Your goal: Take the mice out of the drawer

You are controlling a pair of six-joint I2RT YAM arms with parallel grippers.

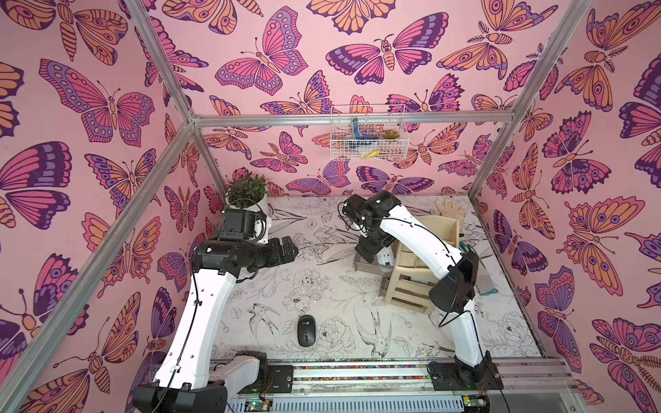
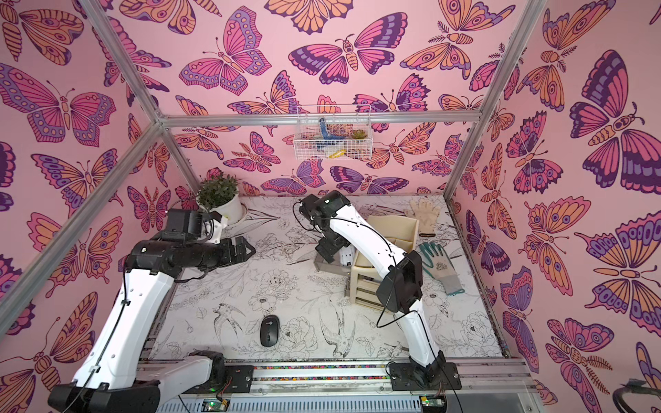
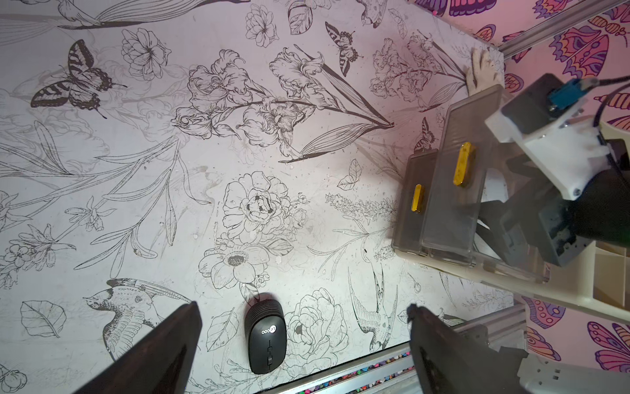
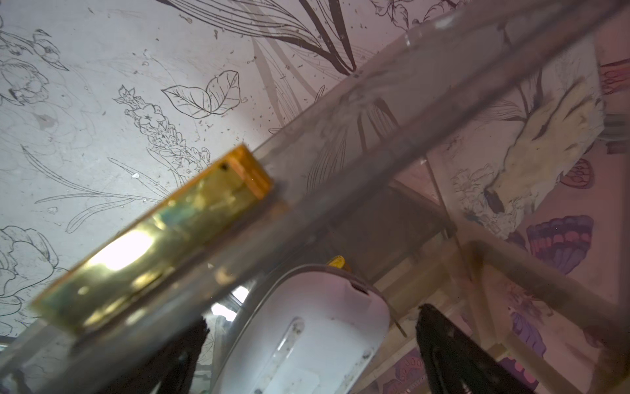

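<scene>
A white mouse (image 1: 384, 256) (image 4: 308, 335) lies in the pulled-out clear grey drawer (image 1: 369, 264) (image 3: 452, 216) with a yellow handle (image 4: 151, 243). My right gripper (image 1: 368, 247) is down at that drawer, open, its fingers either side of the mouse's body in the right wrist view. A black mouse (image 1: 306, 330) (image 3: 265, 335) lies on the bare table near the front. My left gripper (image 1: 285, 250) hangs open over the table's left part, with nothing held.
The cream drawer unit (image 1: 437, 223) stands on the right, with gloves (image 2: 440, 268) beside and behind it. A potted plant (image 2: 220, 196) is at back left. The table (image 1: 296, 275) is clear in the middle. A wire basket (image 1: 369, 144) hangs on the back wall.
</scene>
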